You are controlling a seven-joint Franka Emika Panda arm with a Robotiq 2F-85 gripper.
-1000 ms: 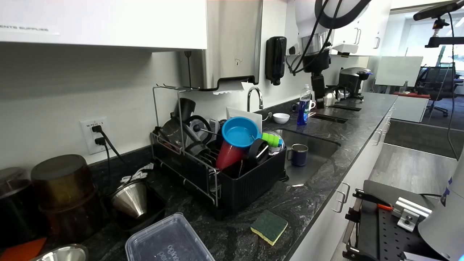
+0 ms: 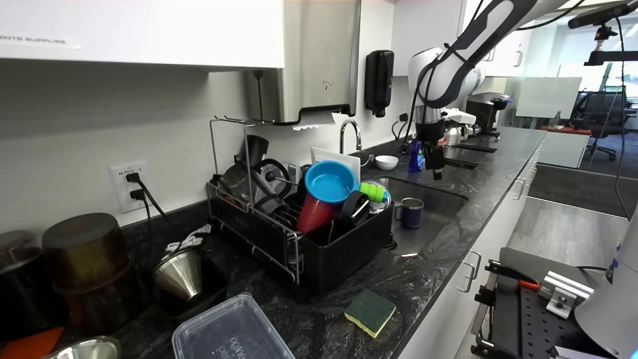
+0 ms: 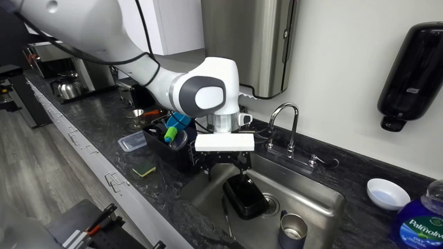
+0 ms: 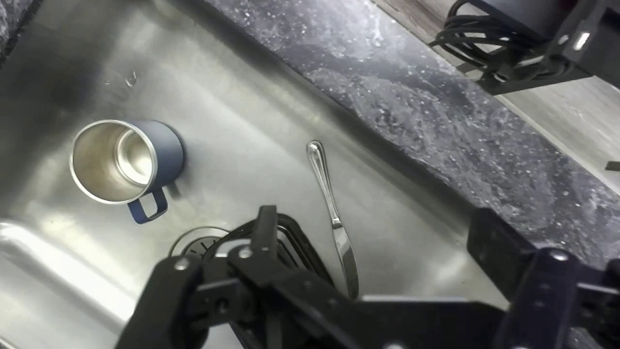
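My gripper hangs over the sink, pointing down, its fingers spread with nothing between them. Below it, a black container lies in the sink close to the drain; a finger partly covers it in the wrist view. A silver knife rests on the sink floor, between the container and the counter-side wall. The blue mug stands upright with its handle out, apart from the gripper. From the side, the gripper shows at the sink's far end, in front of the soap bottle.
A full black dish rack stands beside the sink, with a blue cup on top. The faucet rises at the sink's back. A white bowl and a sponge sit on the counter, whose front strip is mostly clear.
In exterior view 1 the arm has come lower and farther from the camera. The gripper now covers part of the soap bottle. The mug and the rack have stayed put.
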